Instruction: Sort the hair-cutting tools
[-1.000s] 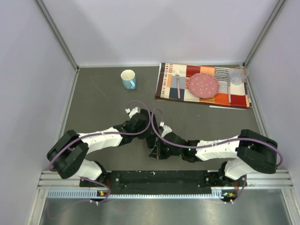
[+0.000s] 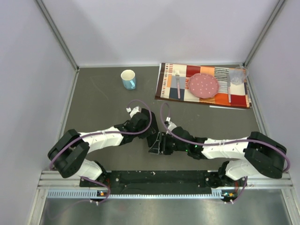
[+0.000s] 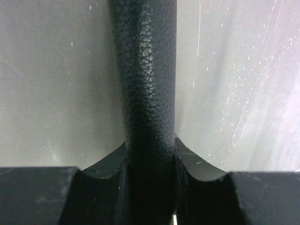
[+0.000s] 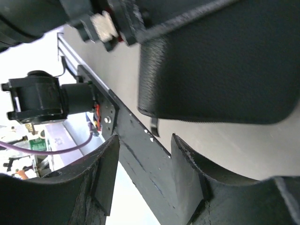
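Note:
A black leather-textured case (image 2: pixel 152 121) hangs or lies at the middle of the table, partly hidden under both arms. My left gripper is shut on the black case (image 3: pixel 147 70), its fingers pinching the grained surface from both sides. At the case's near end is my right gripper (image 2: pixel 157 145). In the right wrist view that gripper stands open with nothing between its fingers, and the case (image 4: pixel 215 75) is just beyond them. A small dark tab (image 4: pixel 154 126) sticks out from the case's edge. No hair-cutting tools show; the case's inside is hidden.
A light blue mug (image 2: pixel 128 79) stands at the back left. At the back right a patterned placemat (image 2: pixel 187 96) carries a pink plate (image 2: pixel 203 85), a fork (image 2: pixel 177 83) and a knife (image 2: pixel 229 88), with a clear glass (image 2: pixel 238 75) at its edge. The table's left part is otherwise clear.
My right gripper has moved slightly to the right, still at the case's near end. The left arm and the case stay almost in place.

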